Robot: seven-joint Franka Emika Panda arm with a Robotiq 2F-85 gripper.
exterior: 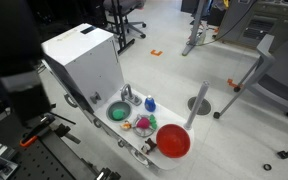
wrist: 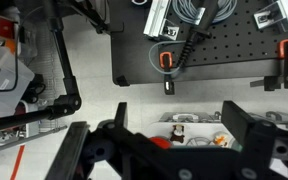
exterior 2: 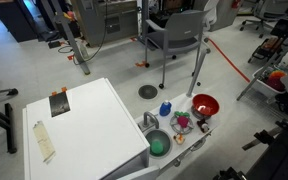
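Note:
On the white toy kitchen counter (exterior: 169,115) stands a red bowl (exterior: 173,141). Beside it, a grey plate or burner (exterior: 136,130) carries small pink and red-green items (exterior: 143,123). A grey sink (exterior 2: 167,143) holds a green round thing (exterior 2: 157,147). A small blue bottle (exterior: 150,104) stands at the counter's back edge. In the wrist view my gripper is open, its dark fingers wide apart, with nothing visible between them. Below it, the counter is mostly hidden by the gripper.
A tall white cabinet (exterior: 84,62) adjoins the sink. The dark perforated table (wrist: 209,60) carries cables, brackets and clamps. An office chair (exterior 2: 179,32) stands behind the counter. Open floor (exterior: 229,125) lies to the counter's right in exterior view 1.

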